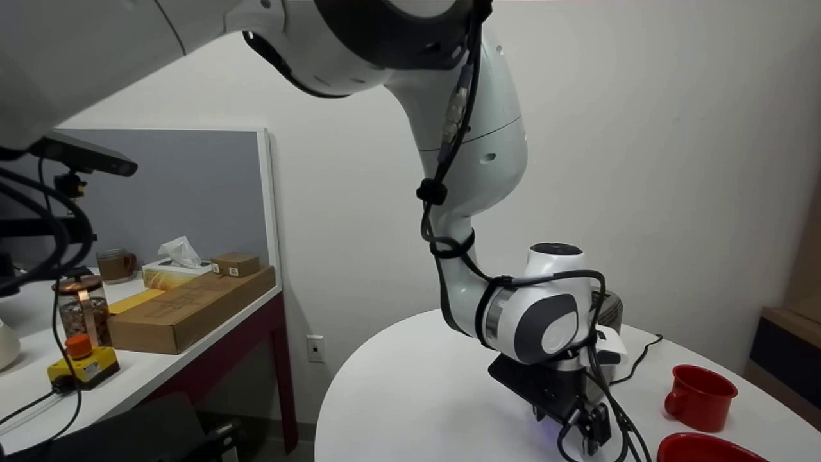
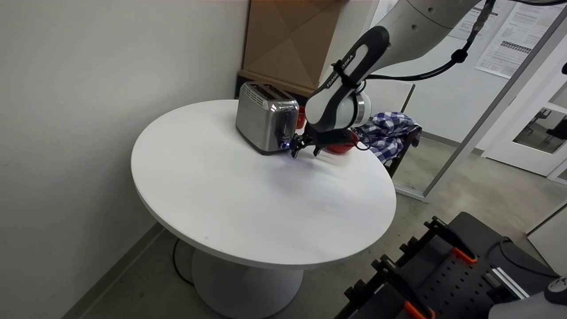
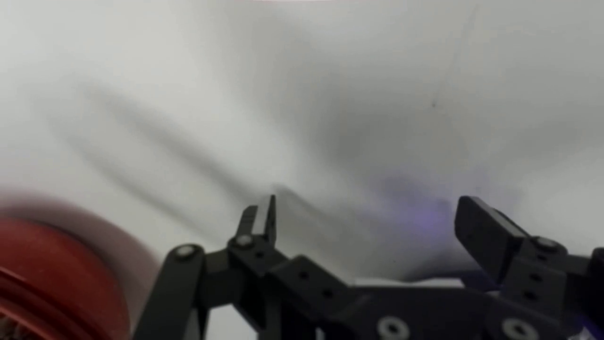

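My gripper is open in the wrist view, its two black fingers wide apart with only white tabletop between them. Low over the table, it hovers beside the front of a silver toaster [image 2: 266, 119]. In exterior view 2 the gripper [image 2: 305, 154] is close to the toaster's lit blue dial; I cannot tell whether they touch. The arm hides most of the toaster [image 1: 612, 312] in exterior view 1. A red bowl [image 3: 62, 272] is at the lower left of the wrist view, outside the fingers.
A red mug [image 1: 700, 398] stands upright at the table's right side, behind the red bowl [image 1: 704, 449]. The toaster's black cord [image 1: 644, 358] runs along the tabletop. Most of the round white table [image 2: 223, 186] is bare. A wall rises behind it.
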